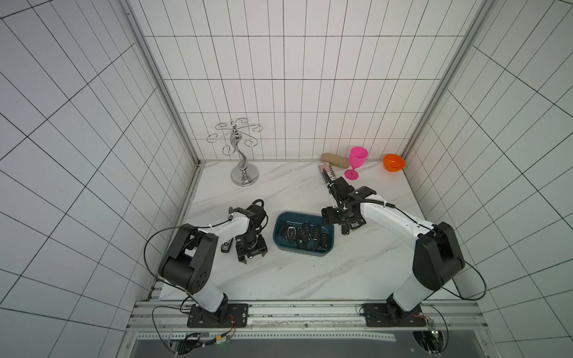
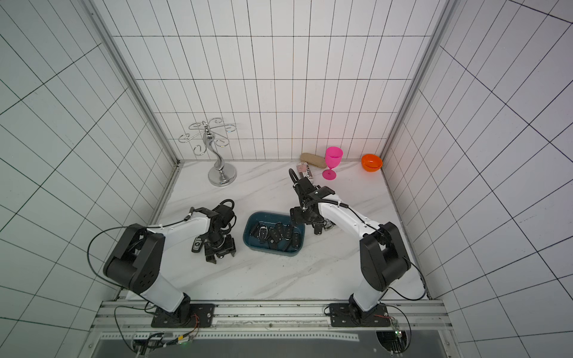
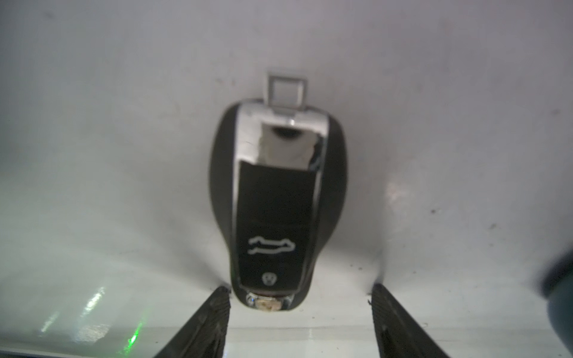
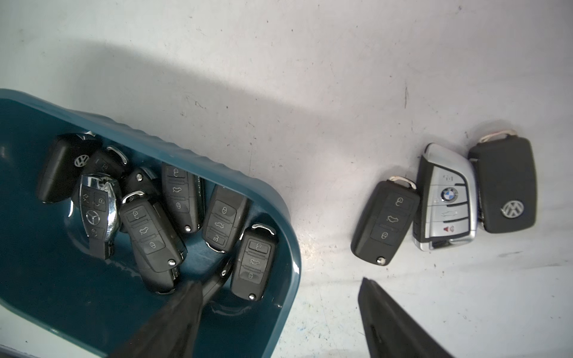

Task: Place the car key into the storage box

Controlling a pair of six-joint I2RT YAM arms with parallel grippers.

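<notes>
A teal storage box (image 4: 101, 122) holding several car keys stands mid-table. In the left wrist view my left gripper is open low over a black-and-silver key (image 3: 275, 203), whose lower end lies near the left fingertip. My right gripper is apart-jawed and empty above the box's right end. Right of the box lie a black flip key (image 4: 382, 222), a silver BMW key (image 4: 447, 197) and a black VW key (image 4: 501, 185). Another key (image 2: 197, 244) lies at the left, beside the left gripper.
A chrome stand (image 1: 243, 174) is at back left. A beige cylinder (image 1: 334, 160), striped item (image 2: 304, 170), pink goblet (image 1: 358, 156) and orange bowl (image 1: 394, 163) line the back right. The front middle of the table is clear.
</notes>
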